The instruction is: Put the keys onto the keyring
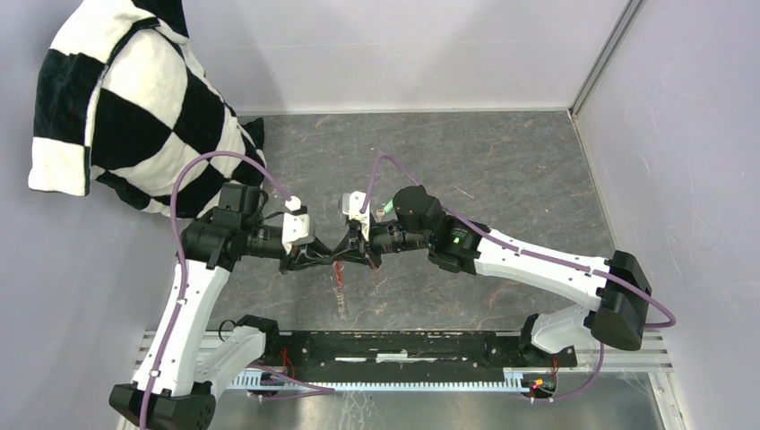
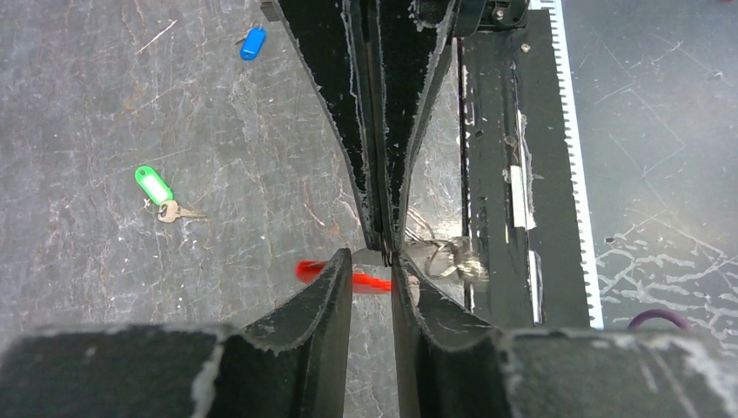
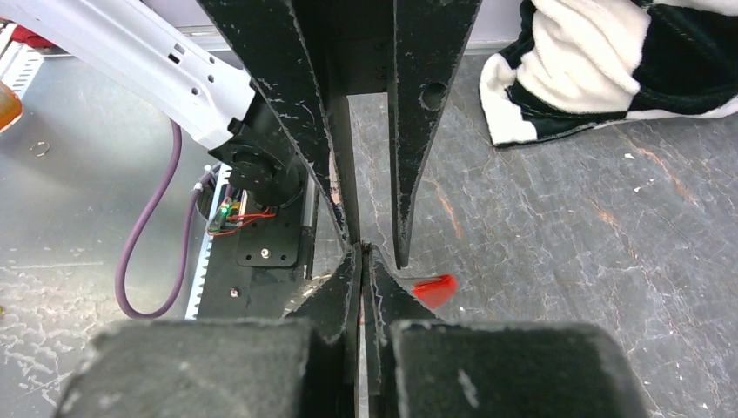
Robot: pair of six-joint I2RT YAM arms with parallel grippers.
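My two grippers meet above the middle left of the floor. The left gripper is open a little, its tips beside those of my right gripper, which is shut. A red tag (image 2: 311, 270) dangles under the tips with a blurred bunch of metal keys and ring (image 2: 444, 259); which fingertips bear it is unclear. In the left wrist view a green tag (image 2: 153, 184) with a key (image 2: 174, 212) lies on the grey floor, and a blue tag (image 2: 253, 42) lies farther up.
A black-and-white checkered cushion (image 1: 134, 107) fills the back left. White walls (image 1: 663, 215) bound the floor (image 1: 511, 161), whose right part is mostly clear. A black rail (image 1: 448, 349) runs along the front edge.
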